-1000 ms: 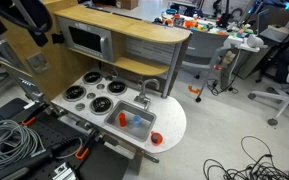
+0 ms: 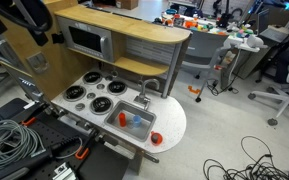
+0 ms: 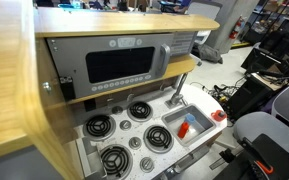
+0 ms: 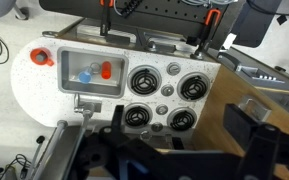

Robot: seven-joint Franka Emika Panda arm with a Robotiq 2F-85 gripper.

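Note:
My gripper stands open above the toy kitchen, its dark fingers spread wide with nothing between them in the wrist view. The sink (image 4: 67, 88) holds a small red object (image 4: 106, 70) and a blue one (image 4: 85, 75), side by side and apart. On the white counter beyond the sink's end lies a round red piece (image 4: 38, 57). In exterior view 1 the dark arm (image 2: 22, 35) hangs at the upper left, well away from the sink. Exterior view 2 shows the same red object (image 3: 183, 130) upright in the sink, without the gripper.
A faucet (image 2: 144, 96) rises behind the sink. Several black burners (image 2: 100, 104) lie beside it, with a microwave (image 2: 87, 40) and a wooden shelf (image 2: 134, 27) above. Coiled cables (image 2: 9, 142) lie at the lower left. The counter's rounded end is mostly clear.

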